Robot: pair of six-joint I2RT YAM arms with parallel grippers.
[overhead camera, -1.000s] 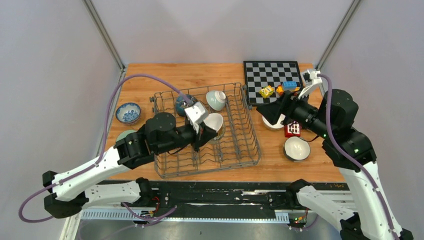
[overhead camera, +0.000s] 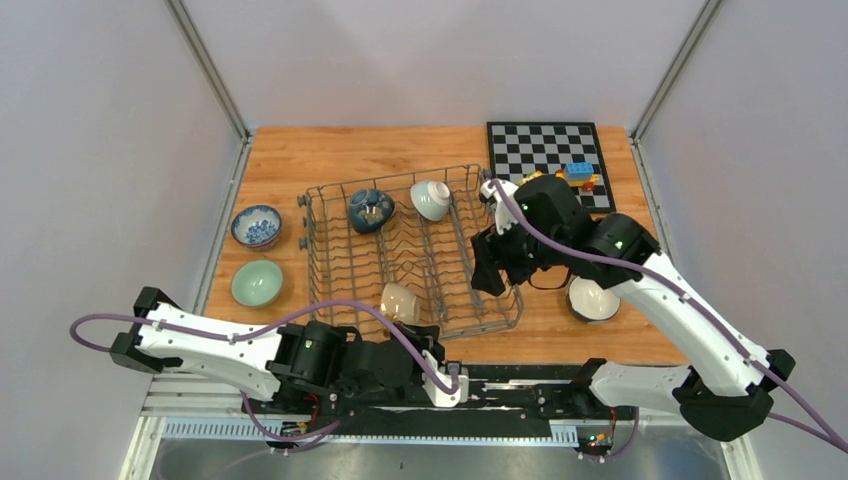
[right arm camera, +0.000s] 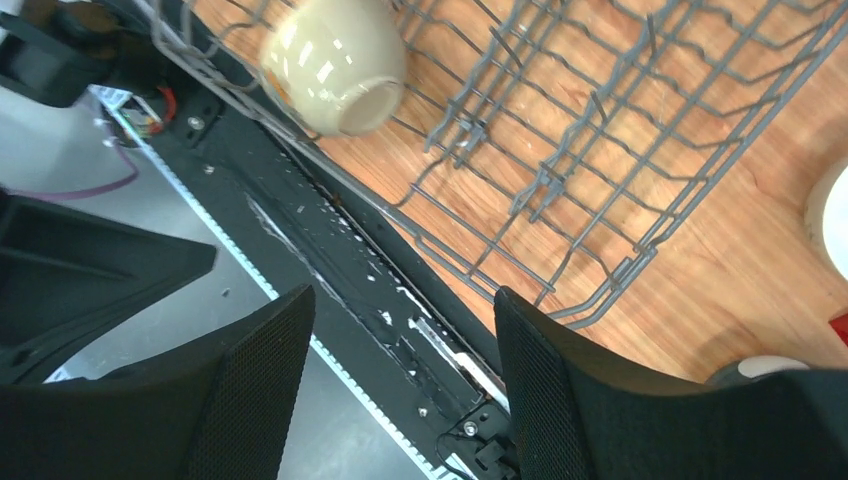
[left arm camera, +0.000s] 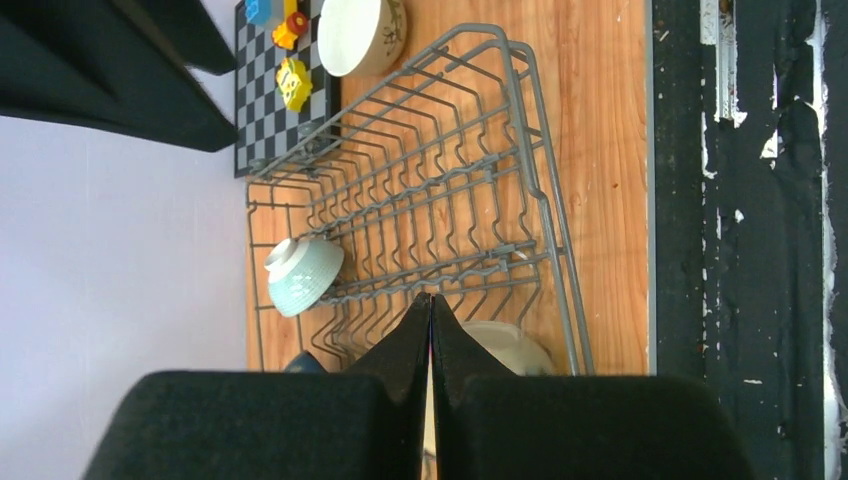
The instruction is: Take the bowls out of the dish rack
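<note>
My left gripper is shut at the front of the wire dish rack (overhead camera: 465, 325), its fingertips close together. A cream bowl (overhead camera: 398, 303) hangs tilted at it; the left wrist view shows part of this bowl (left arm camera: 508, 345) behind the fingers, which hide the grip. Its side and base show in the right wrist view. At the rack's back lie a dark blue bowl (overhead camera: 371, 210) and a pale green bowl (overhead camera: 431, 200), both tipped over. By the rack's right side, my right gripper is open, with nothing between its fingers.
Left of the rack stand a blue-patterned bowl (overhead camera: 258, 226) and a green bowl (overhead camera: 257, 283). To the right is a white bowl (overhead camera: 593, 299). A chessboard (overhead camera: 525, 140) with toy blocks (overhead camera: 578, 172) lies at the back right. The front right table has a white bowl on it.
My left gripper came forward and down-frame with the cream bowl, which turned from open side up to tilted. My right arm swung left, toward the rack's right edge.
</note>
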